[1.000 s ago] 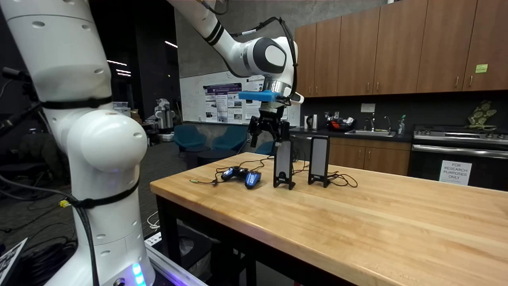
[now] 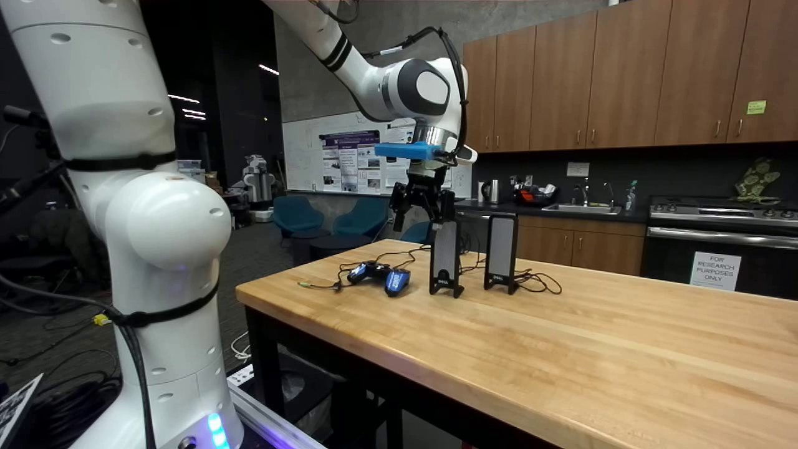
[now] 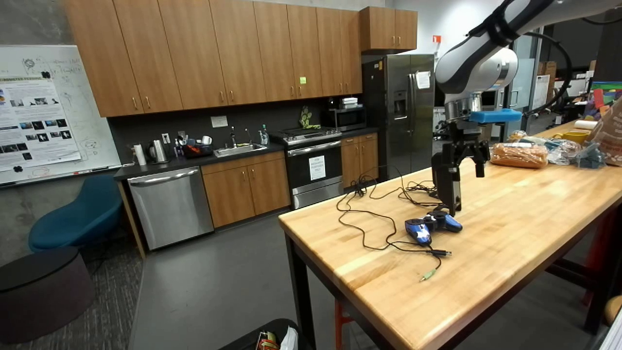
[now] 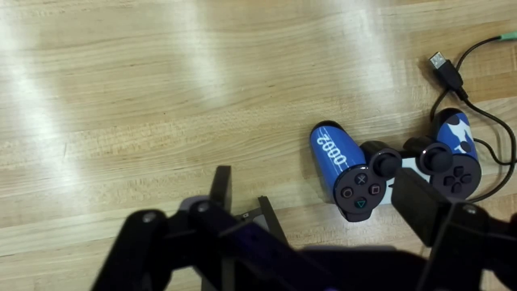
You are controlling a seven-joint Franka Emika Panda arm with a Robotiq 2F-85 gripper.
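My gripper [image 2: 419,222] hangs over the table with its fingers apart and nothing between its fingers. Two slim black speakers with grey fronts stand upright on the wood: the nearer speaker [image 2: 446,258] has its top close to the gripper in exterior view 1, and the other speaker [image 2: 500,251] stands to its right. From the wrist, only part of a speaker [image 4: 272,218] shows behind the gripper's black parts. A black and blue game controller [image 4: 339,154] lies beside the speakers, partly covered by the right finger in the wrist view.
Black cables [image 3: 373,217] trail over the table corner, ending in a USB plug [image 4: 446,73] and a green audio plug [image 3: 428,274]. A bread bag [image 3: 519,154] and other bags lie at the far end. Much of the tabletop [image 2: 598,352] is bare.
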